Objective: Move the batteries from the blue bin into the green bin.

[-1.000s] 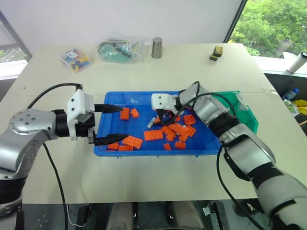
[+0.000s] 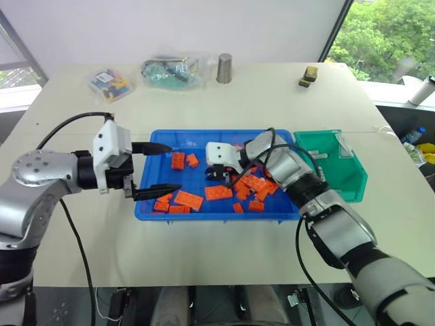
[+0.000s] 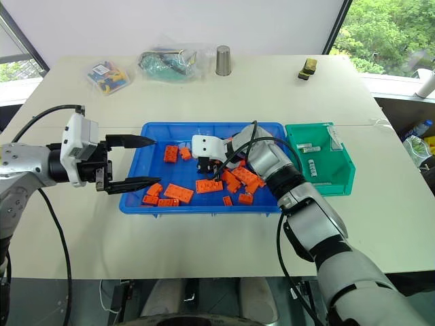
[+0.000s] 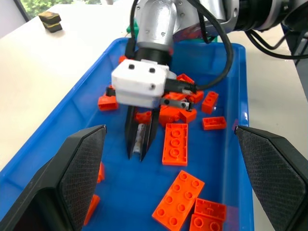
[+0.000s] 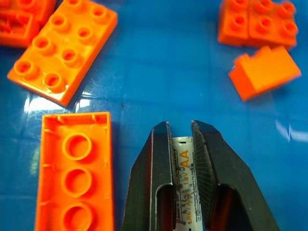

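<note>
In the right wrist view a white AA battery point(image 5: 186, 178) lies lengthwise between the fingers of my right gripper, which is shut on it. The left wrist view shows that same battery point(image 4: 138, 137) low in the blue bin point(image 4: 234, 91), close to the floor. My left gripper point(image 2: 178, 166) stands open over the blue bin's left edge, nothing between its fingers. To the right is the green bin point(image 3: 336, 178), with several batteries inside, one being a battery point(image 3: 312, 168) near its left side.
Orange bricks lie scattered in the blue bin, including a long brick point(image 5: 77, 185) just left of the right fingers. At the back stand a metal cylinder point(image 2: 224, 68), a plastic bag point(image 2: 170, 73) and a small box point(image 2: 110, 85). The table's front strip is clear.
My right gripper has come left over the battery and is now closed on it. The left arm is almost unmoved.
</note>
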